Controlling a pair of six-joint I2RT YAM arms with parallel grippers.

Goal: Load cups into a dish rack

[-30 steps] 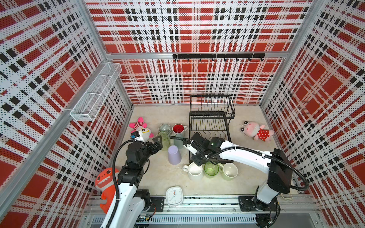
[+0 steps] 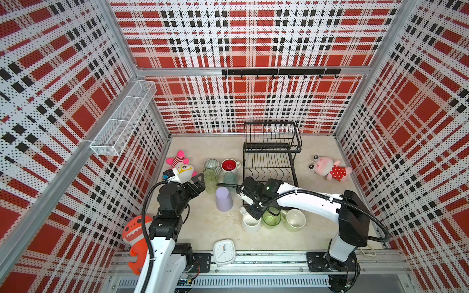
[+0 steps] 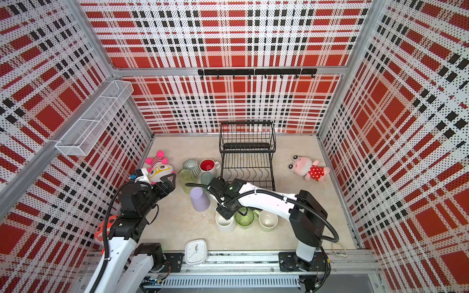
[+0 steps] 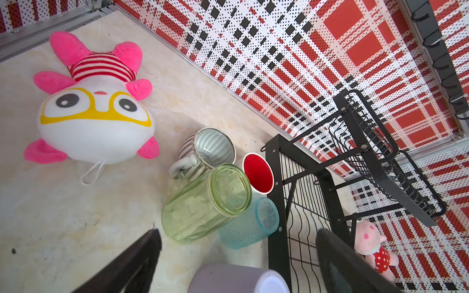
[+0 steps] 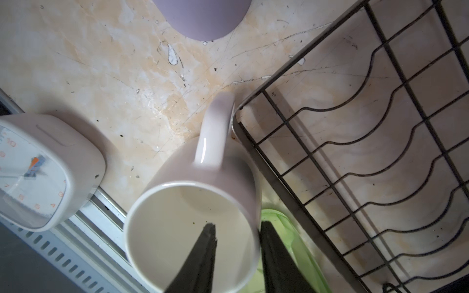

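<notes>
A white mug point(image 5: 195, 229) stands upright in front of the dish rack point(image 5: 273, 180), its handle toward the rack's corner. Over its rim is my right gripper, a gap showing between its fingers: one above the mug's opening, the other by the rim on the green cup's side. A green glass cup point(image 2: 271, 218) and a pale green mug point(image 2: 295, 220) stand to the right. Open and empty, my left gripper faces a purple cup point(image 4: 229, 280), a green glass point(image 4: 205, 205), a blue glass point(image 4: 249, 224), a striped mug point(image 4: 207, 149) and a red-lined mug point(image 4: 258, 172).
A white clock point(image 2: 224, 252) sits at the front edge. Plush toys lie at the left point(image 2: 181, 168) and right point(image 2: 331, 168) of the counter. The rack's lower tier looks empty where visible; its front is partly behind my right arm.
My right gripper has moved down, toward the front and slightly right. The white mug's handle has turned from pointing left to pointing back-left. My left arm has drifted slightly left.
</notes>
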